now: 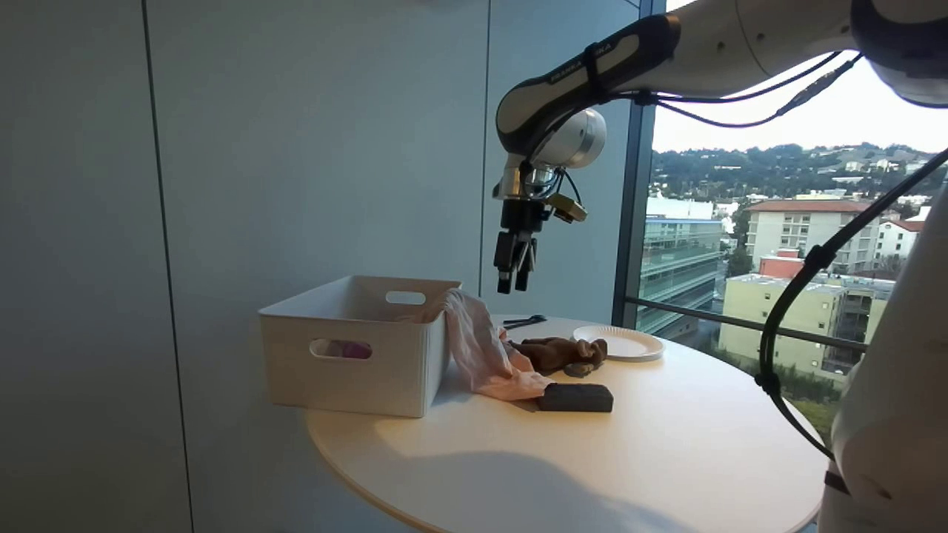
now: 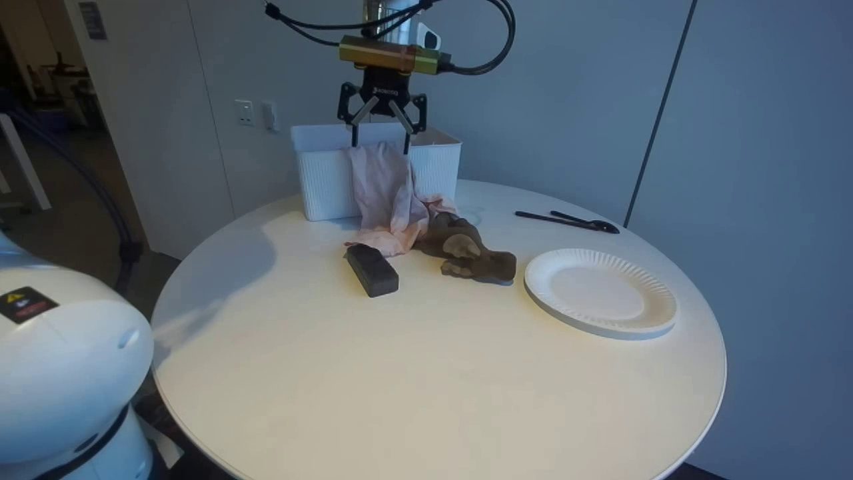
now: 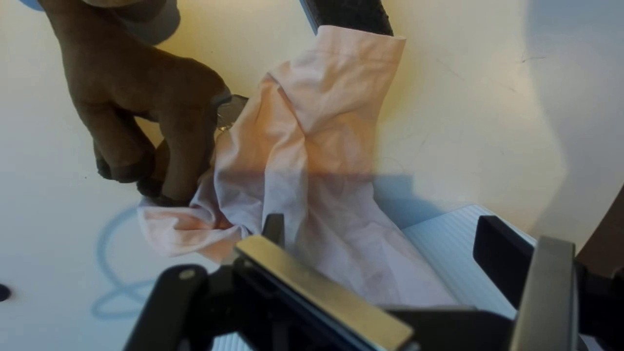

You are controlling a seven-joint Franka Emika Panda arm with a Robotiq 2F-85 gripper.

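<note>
Pink cloth (image 2: 380,188) hangs over the near wall of the white bin (image 2: 324,184), its lower end spread on the table. My gripper (image 1: 512,286) is open above the cloth, close to the bin's edge, with a clear gap below its fingertips in exterior view 1. In the wrist view the cloth (image 3: 345,175) passes beneath the fingers; I see nothing held. A brown toy animal (image 2: 456,240) lies against the cloth's lower end. The black block (image 2: 372,271) touches the hem of the cloth. What lies inside the bin is mostly hidden.
On the right of exterior view 2 lies a white paper plate (image 2: 604,292), with black utensils (image 2: 568,221) behind it. The near half of the round table (image 2: 416,384) is bare. A wall stands close behind the bin.
</note>
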